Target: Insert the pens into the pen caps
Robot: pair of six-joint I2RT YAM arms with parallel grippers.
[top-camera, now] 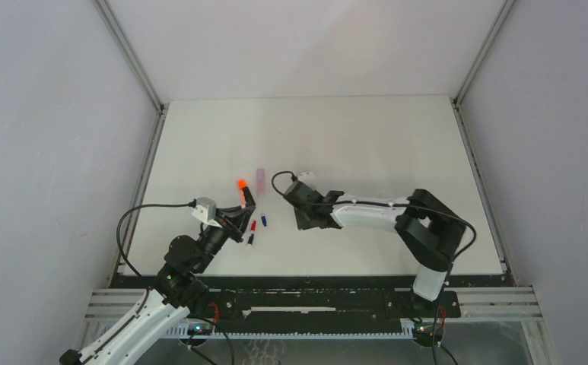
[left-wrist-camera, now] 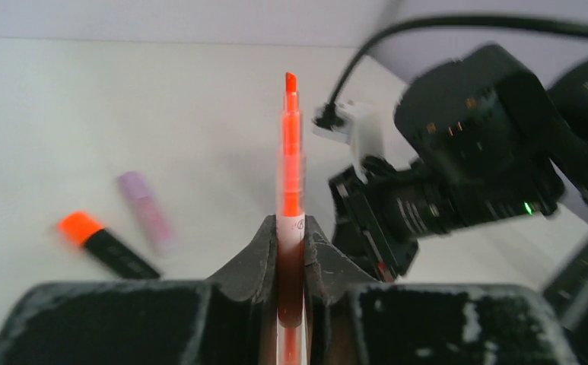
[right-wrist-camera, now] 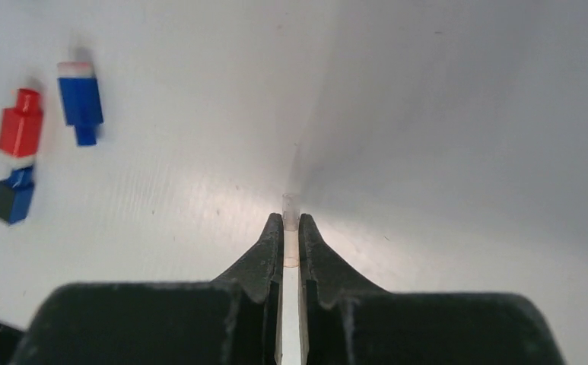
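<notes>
In the left wrist view, an orange pen (left-wrist-camera: pixel 291 182) with a clear sleeve stands upright, and my left gripper is shut on it. My right gripper is shut on a small clear cap (right-wrist-camera: pixel 290 204), which points forward from between its fingertips. The top view hides that cap under the right arm. A black marker with an orange end (left-wrist-camera: pixel 116 251) and a pale purple pen (left-wrist-camera: pixel 144 205) lie on the table, both blurred in the left wrist view.
A short blue piece (right-wrist-camera: pixel 81 101) lies left of my right gripper, beside a red and blue piece (right-wrist-camera: pixel 21 129). The white table (top-camera: pixel 351 144) is bare at the back and on the right. The right arm (top-camera: pixel 367 215) reaches across its middle.
</notes>
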